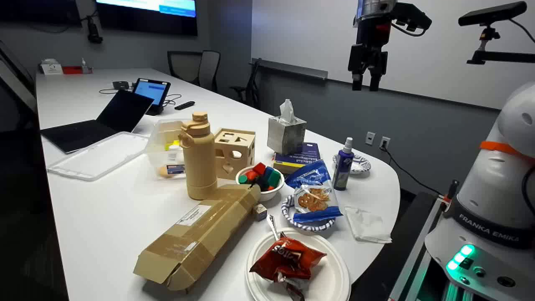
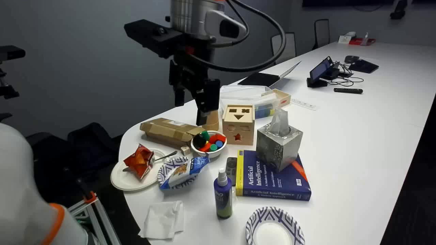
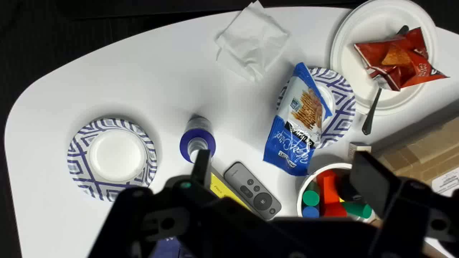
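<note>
High over the table, my gripper (image 1: 365,86) stands open with nothing between its fingers. In the wrist view its fingers are apart, and a grey remote (image 3: 252,190) shows on the table beyond the gap. A blue pretzel crisps bag (image 3: 297,124) lies on a patterned bowl (image 3: 342,103). Nearby, a white bowl (image 2: 209,153) holds several coloured blocks. The red chip bag (image 1: 288,260) rests on a white plate (image 1: 335,271) with a spoon (image 3: 373,109). An empty patterned bowl (image 3: 112,157) sits apart, near the table's rounded end.
A purple spray bottle (image 2: 223,196) stands upright near a blue book (image 2: 271,179) with a tissue box (image 2: 278,149) on it. A tall tan bottle (image 1: 199,163), cardboard box (image 1: 200,235) and wooden shape cube (image 2: 238,126) crowd the middle. A napkin (image 3: 254,41) lies flat.
</note>
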